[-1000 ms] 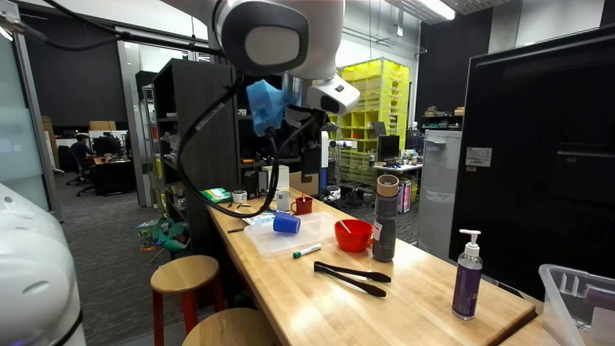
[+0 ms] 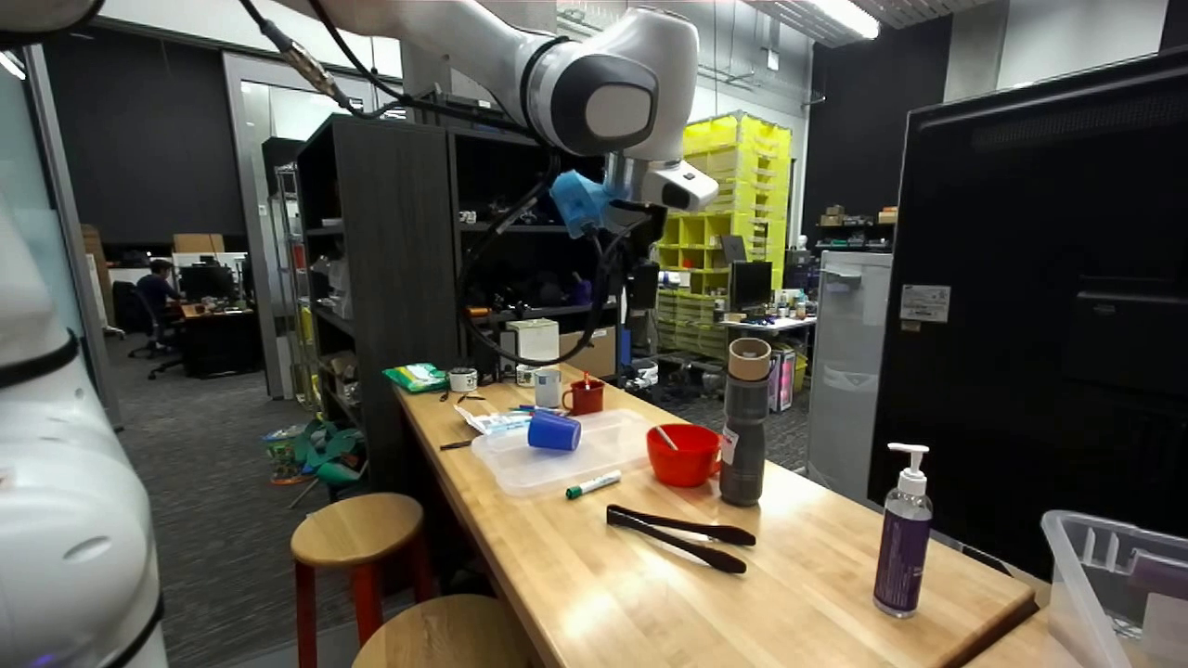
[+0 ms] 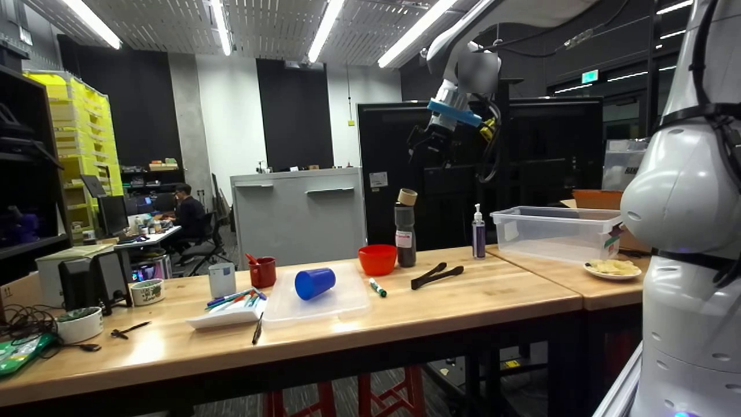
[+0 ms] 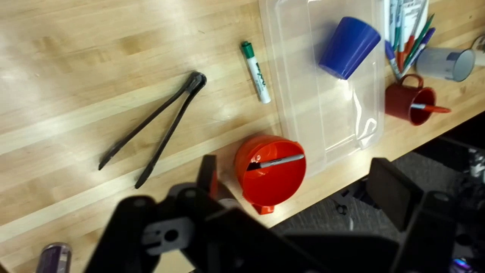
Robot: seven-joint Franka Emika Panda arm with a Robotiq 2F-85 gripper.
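High over the table, my gripper is open, with its fingers (image 4: 393,193) wide apart and nothing held. Below it in the wrist view is a red cup-like bowl (image 4: 273,182) with a grey marker (image 4: 282,161) lying inside. A green-capped marker (image 4: 257,72) rests on the wood beside a clear plastic lid (image 4: 336,118). On that lid a blue cup (image 4: 350,47) lies on its side. Black tongs (image 4: 170,120) lie spread on the table. The dark bottle (image 2: 743,434) stands upright right by the bowl, mostly hidden by my gripper in the wrist view.
A pump bottle (image 3: 479,233) and a clear bin (image 3: 556,233) stand at the table's right end, near a plate (image 3: 612,271). Across the table are a red mug (image 3: 261,271), a grey cup (image 3: 222,279) and several pens (image 3: 239,297). Bare wood surrounds the tongs.
In exterior view 1 the arm has moved away from the camera, and the gripper now appears smaller and farther right. The objects on the table stay where they were.
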